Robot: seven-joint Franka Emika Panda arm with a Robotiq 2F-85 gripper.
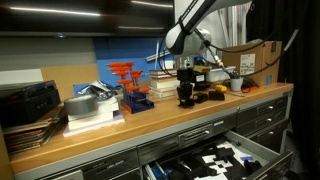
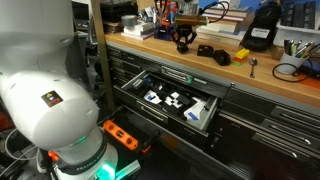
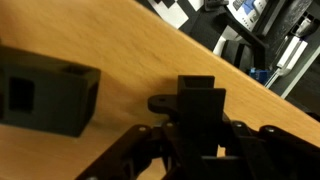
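Note:
In the wrist view, my gripper is shut on a small black object (image 3: 200, 95) with a rounded end poking out to the left. What exactly the object is cannot be made out. Exterior view 1 has the gripper (image 1: 186, 98) low over the wooden counter (image 1: 110, 133), near its front edge. From the other side, in exterior view 2, the gripper (image 2: 182, 46) appears at the counter's front part. Whether the held object touches the wood is unclear.
A dark box-like thing (image 3: 45, 90) lies left of the gripper in the wrist view. Below the counter, an open drawer (image 2: 165, 100) holds several black and white items. Red-orange-handled tools (image 1: 122, 75) and a round grey object on a stack of books stand to the left on the counter.

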